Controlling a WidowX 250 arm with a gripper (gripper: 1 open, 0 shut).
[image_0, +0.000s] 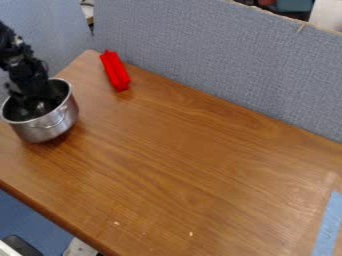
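A steel pot (47, 122) stands on the wooden table (201, 170) at its left edge. My black gripper (30, 95) reaches down into the pot from the upper left; its fingertips are partly hidden inside, so whether anything is between them cannot be seen. A red object (115, 69), long and narrow, lies near the back left of the table.
Grey fabric panels (227, 70) border the back and left. A light blue strip (325, 225) lies at the right edge. The middle and right of the table are clear.
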